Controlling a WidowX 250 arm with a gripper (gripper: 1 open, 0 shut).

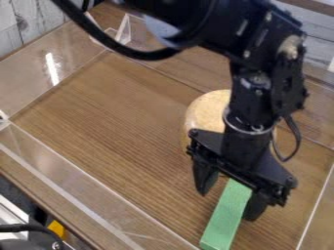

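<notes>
The black gripper (pixel 232 182) hangs low over the right part of the wooden tray, its fingers open and lowered around the upper end of a green bar (pixel 225 227). The bar lies lengthwise near the front right. Whether the fingers touch it is unclear. A round tan object (pixel 209 112) lies behind the gripper, partly hidden by it.
The wooden floor (pixel 104 127) is clear across the left and middle. Clear walls edge the tray at left, front and right. Black cables and a small yellow part (pixel 50 227) show outside the lower left wall.
</notes>
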